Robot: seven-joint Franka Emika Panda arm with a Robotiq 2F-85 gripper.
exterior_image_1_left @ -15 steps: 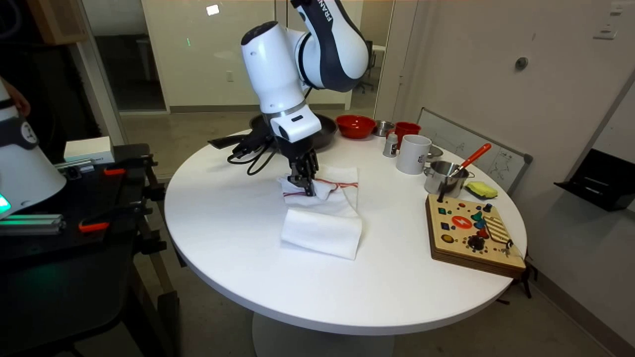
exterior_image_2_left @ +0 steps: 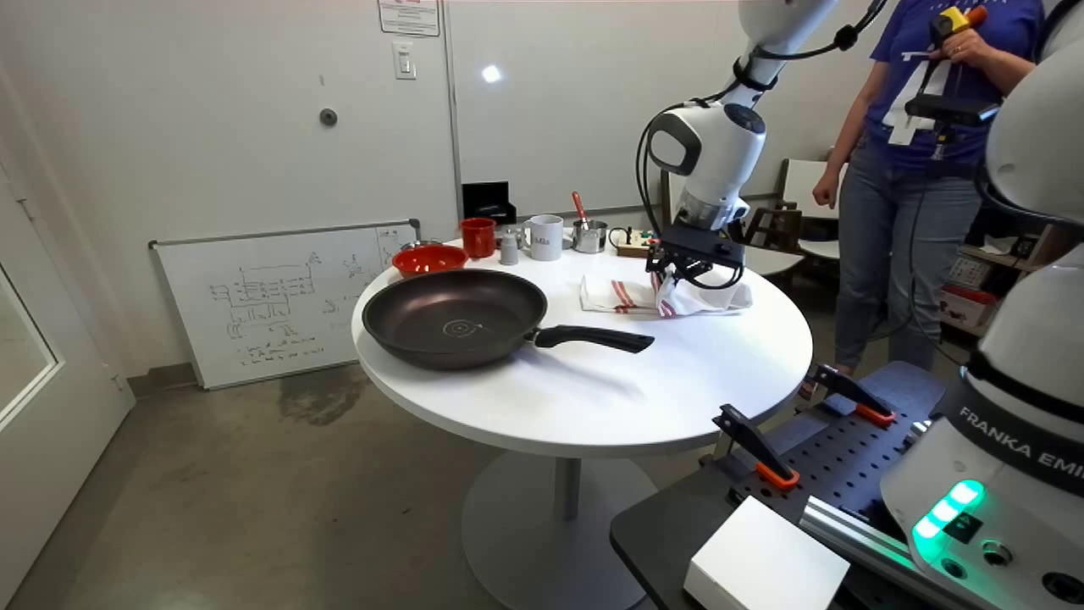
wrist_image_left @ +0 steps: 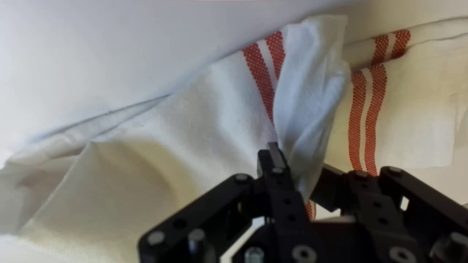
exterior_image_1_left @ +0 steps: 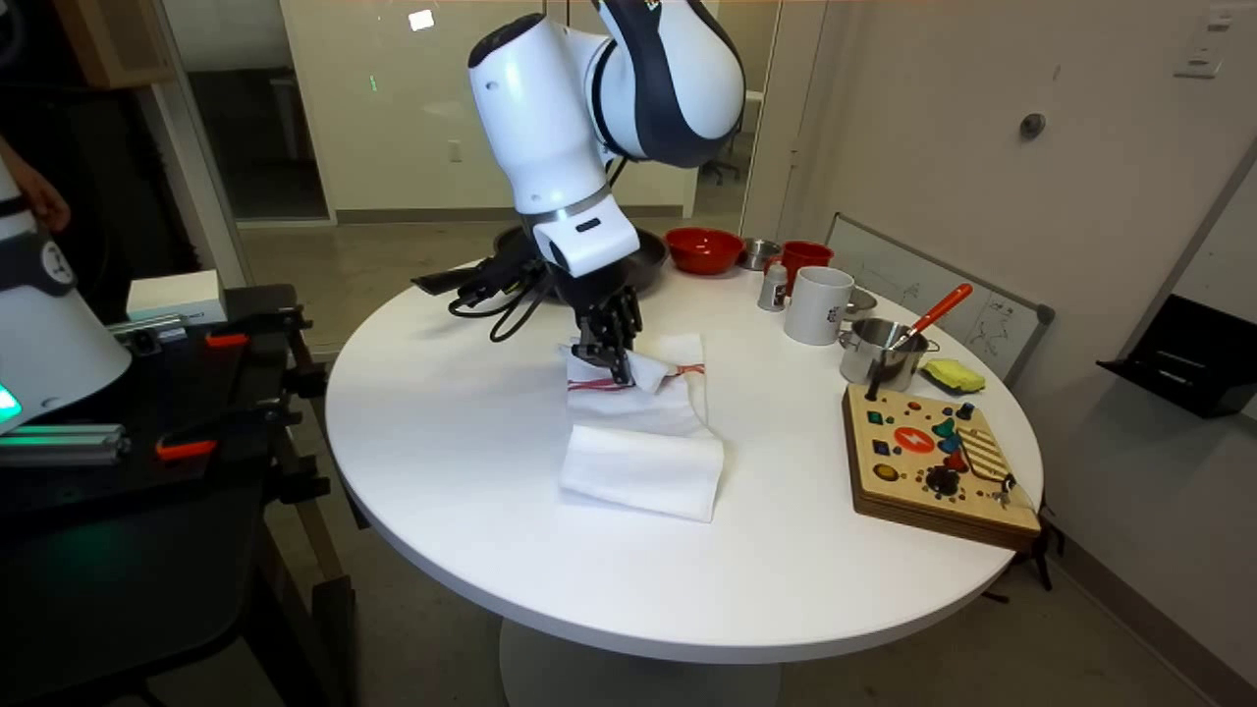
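A white towel with red stripes (exterior_image_1_left: 642,465) lies partly folded over itself on the round white table (exterior_image_1_left: 471,495). Pinched between the fingers of my gripper is a bunched fold of this towel (wrist_image_left: 210,127). The gripper is shut on it, pointing down close to the tabletop. In the second exterior view, the towel (exterior_image_2_left: 620,295) spreads out to both sides beneath the gripper (exterior_image_2_left: 676,274). Striped cloth extends to the right of the fingers in the wrist view. The lower part of the pinched fold is hidden by the fingers.
A dark frying pan (exterior_image_2_left: 457,315) stands on the table, its handle toward the towel. Around the far edge are red bowl (exterior_image_1_left: 703,251), white mug (exterior_image_1_left: 818,306), steel pot (exterior_image_1_left: 886,353) and yellow sponge (exterior_image_1_left: 953,376). A wooden button board (exterior_image_1_left: 931,465) sits right. The front tabletop is clear.
The gripper has shifted slightly to the right and towards the front in the first exterior view. The towel's near folded part has slid slightly the same way.
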